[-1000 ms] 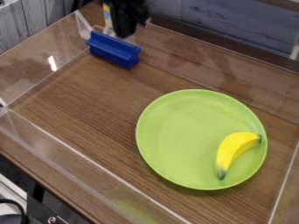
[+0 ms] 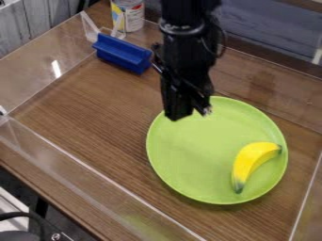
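My black gripper (image 2: 179, 108) hangs over the upper left part of a green plate (image 2: 189, 160), shut, with nothing visible between its fingers. A yellow banana (image 2: 255, 162) lies on the right side of the plate.
A blue block (image 2: 120, 55) sits at the back left of the wooden table (image 2: 82, 122), with a cylindrical can (image 2: 127, 13) behind it. The left middle of the table is clear. Clear walls edge the table, and a dark cable shows at the bottom left.
My gripper has come down and forward from the back of the table, by the blue block, to above the plate. The banana and plate have not moved.
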